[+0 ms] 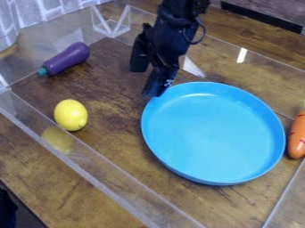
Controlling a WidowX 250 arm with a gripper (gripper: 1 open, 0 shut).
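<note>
My gripper (152, 67) is at the upper middle, dark and open, above the wooden surface just behind the blue plate (212, 134). Nothing shows between its fingers. A purple eggplant (64, 60) lies at the upper left, and a yellow lemon-like object (71, 115) lies at the left middle. An orange carrot (298, 134) lies at the right edge, beside the plate.
The wooden surface is clear between the eggplant, the yellow object and the plate. Clear plastic walls run along the left and front. A small pale object or patch shows behind the gripper.
</note>
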